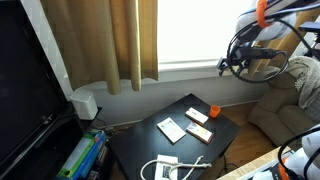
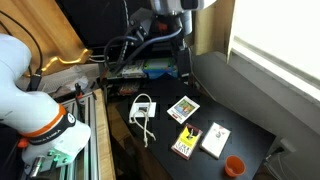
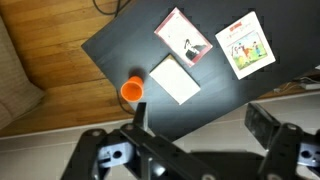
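High above the black table (image 1: 150, 140), my gripper (image 1: 231, 70) hangs open and empty. In the wrist view its two dark fingers (image 3: 143, 122) are spread wide at the lower edge, with bare tabletop and floor between and beyond them. An orange cup (image 3: 132, 90) stands near the table's edge. Beside it lie a plain white box (image 3: 175, 80), a flat box with a red edge (image 3: 183, 36) and a picture card (image 3: 246, 45). None of these touches the gripper.
A white power strip (image 2: 143, 108) with its looped cable lies at the other end of the table. Behind are a curtain (image 1: 90, 40) and a window. A sofa (image 1: 285, 110) stands at the right. The tabletop has free room around the flat items.
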